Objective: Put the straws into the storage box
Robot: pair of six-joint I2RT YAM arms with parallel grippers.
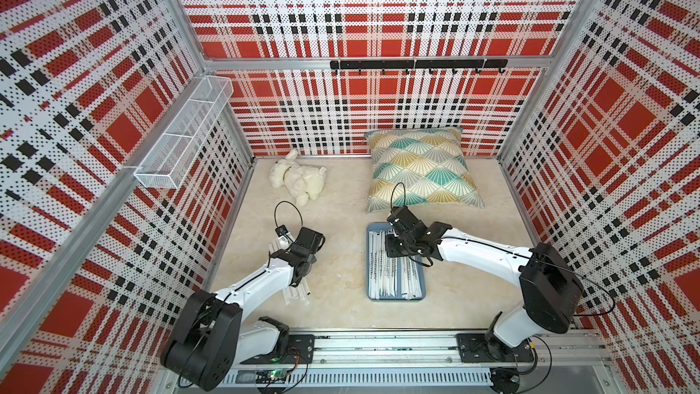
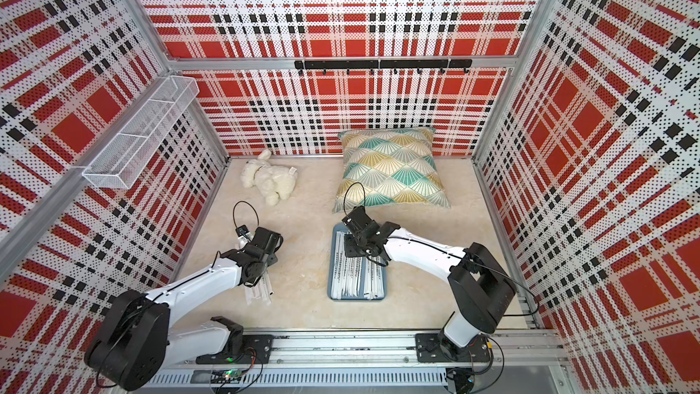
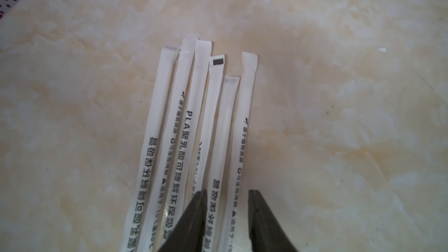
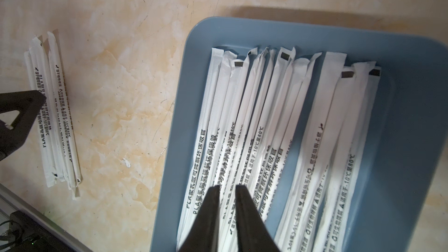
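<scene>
Several white paper-wrapped straws (image 3: 158,149) lie side by side on the table at the left. My left gripper stands open above their right part, with straws visible below and between its fingers. The blue-grey storage box (image 4: 186,79) is right of centre and holds many straws (image 4: 224,126) in two bunches. Over the left bunch, my right gripper has its fingers close together, with a straw showing in the narrow gap. That straw lies in line with the bunch, and the fingers hide part of it.
A white plush toy (image 1: 299,178) lies at the back left, and a patterned cushion (image 1: 423,167) at the back right. A wire basket (image 1: 186,131) hangs on the left wall. The table between straws and box is clear.
</scene>
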